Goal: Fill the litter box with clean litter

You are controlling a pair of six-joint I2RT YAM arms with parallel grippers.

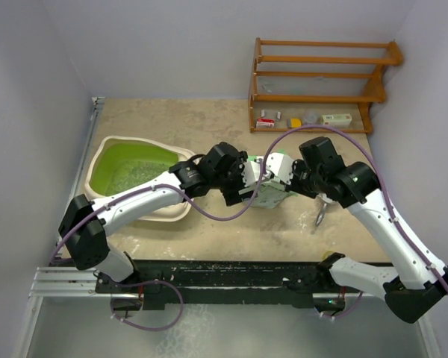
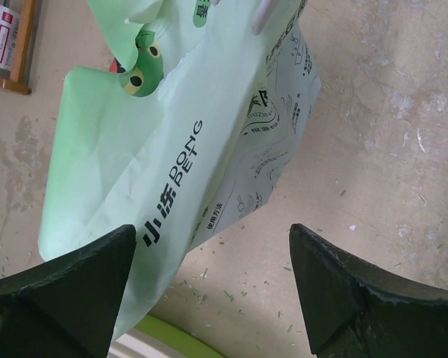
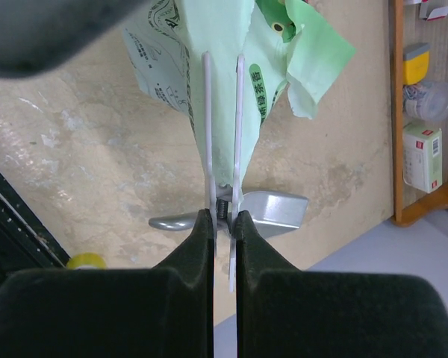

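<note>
A pale green litter bag (image 2: 172,127) with printed text is mid-table, between both grippers. My left gripper is open, its fingers either side of the bag's lower folded strip. My right gripper is shut on a pale purple bag clip, whose two thin arms stretch away from its fingertips to the bag in the right wrist view. The litter box (image 1: 104,171), a white-rimmed tray with a green inside and some green granules, sits on the left of the table. A metal scoop (image 3: 276,212) lies on the table below the bag in the right wrist view.
A wooden shelf (image 1: 317,98) with small boxes, a clear cup (image 3: 425,101) and a yellow-grey item (image 3: 414,63) stands at the back right. Walls close the table in at back and sides. The front middle of the table is mostly clear.
</note>
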